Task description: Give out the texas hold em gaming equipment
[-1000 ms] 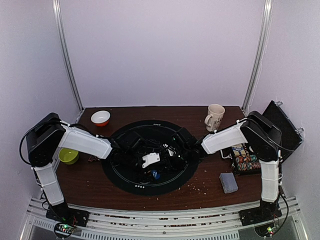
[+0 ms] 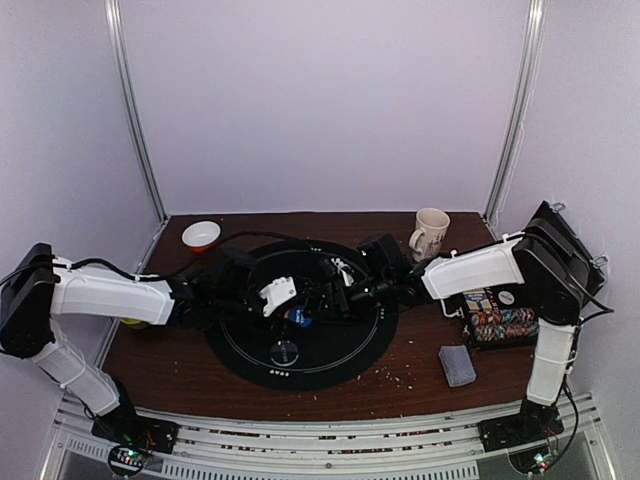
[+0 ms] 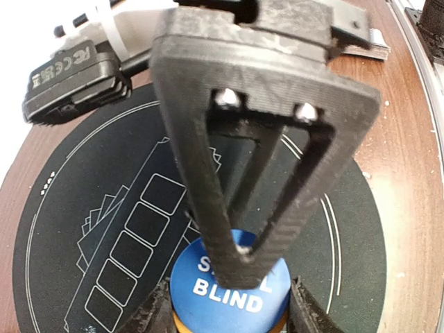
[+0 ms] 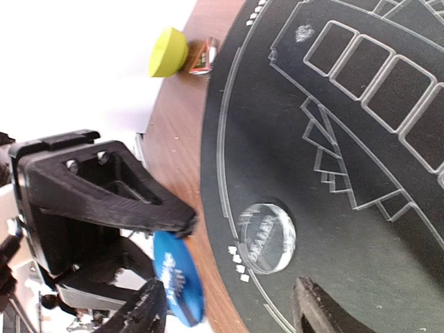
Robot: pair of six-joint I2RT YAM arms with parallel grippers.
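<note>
A blue disc reading "BLIND" (image 3: 208, 303) is pinched in my left gripper, raised over the round black mat (image 2: 345, 372). Orange-yellow shows along the disc's lower edge. In the right wrist view the same disc (image 4: 178, 277) appears edge-on at the left gripper's tips. My right gripper is open and empty beside it; one of its fingers (image 3: 239, 267) passes in front of the disc in the left wrist view. On the mat near its front edge lies a clear dealer button (image 2: 284, 353), its lettering readable in the right wrist view.
An open case of chips (image 2: 503, 328) stands at the right, with a grey deck-like block (image 2: 457, 366) in front. A mug (image 2: 430, 232) and a red-white bowl (image 2: 201, 235) are at the back; a green bowl (image 4: 168, 52) stands left. The front table strip is mostly clear.
My left arm has drawn back to the left with the blue disc, uncovering the dealer button in the top view. The right arm has shifted slightly right and stays close by.
</note>
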